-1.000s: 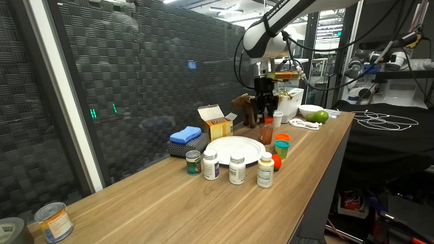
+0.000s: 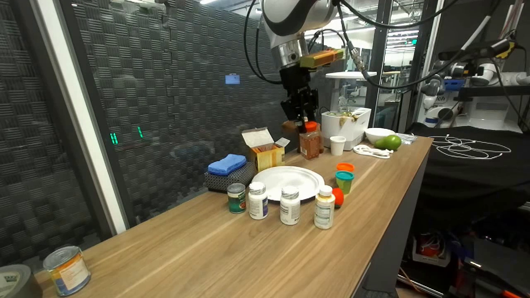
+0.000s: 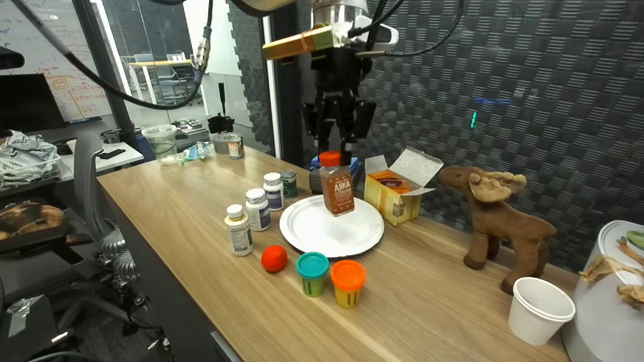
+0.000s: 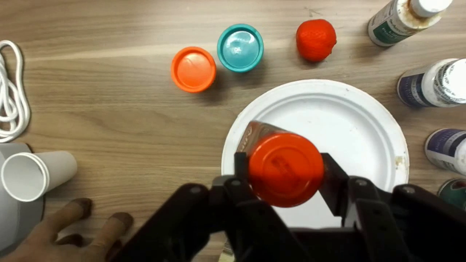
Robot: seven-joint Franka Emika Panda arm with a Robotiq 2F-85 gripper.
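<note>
My gripper is shut on the red lid of a spice jar labelled AJIKA. The jar hangs slightly tilted in the air, clear of the table. From above, in the wrist view, its red lid fills the space between my fingers and hides part of the white plate. Exterior view 1 has the jar higher than the plate and farther back along the counter.
An open yellow box and a plush moose stand along the wall. Near the plate are several pill bottles, a red ball-like fruit and two small tubs. Paper cups stand at the right. The counter's near-left stretch has a can and a roll of tape on it.
My gripper has risen with the jar and shifted left in exterior view 1, toward the wall. The jar was lower, close to the table beside the tubs. Other objects have stayed put.
</note>
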